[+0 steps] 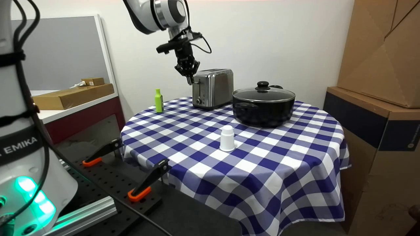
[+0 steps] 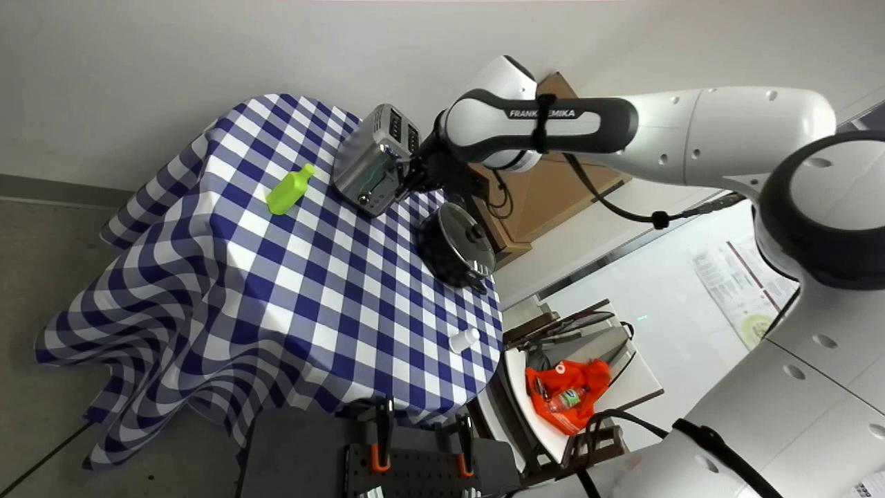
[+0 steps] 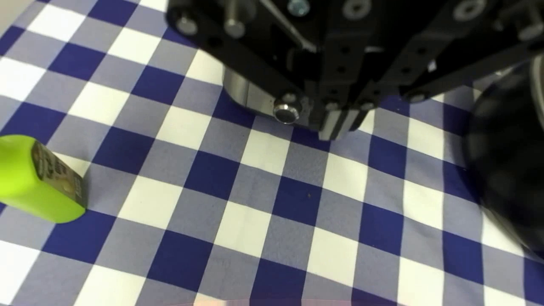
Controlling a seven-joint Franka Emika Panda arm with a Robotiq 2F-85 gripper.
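Observation:
My gripper is shut and points downward at the front of the silver toaster, level with its upper part and close to the side lever. Whether it touches the lever is unclear. In the wrist view the two pale fingertips lie together with nothing visible between them. Behind the gripper's dark linkage, part of the toaster and its round knob show. From the second exterior view, the toaster's top slots look empty, and the arm partly covers its right side.
A black lidded pot stands right of the toaster. On the left stands a green bottle, and a white bottle is near the front. Between them the checkered tablecloth is clear. Cardboard boxes rise beyond the table's right side.

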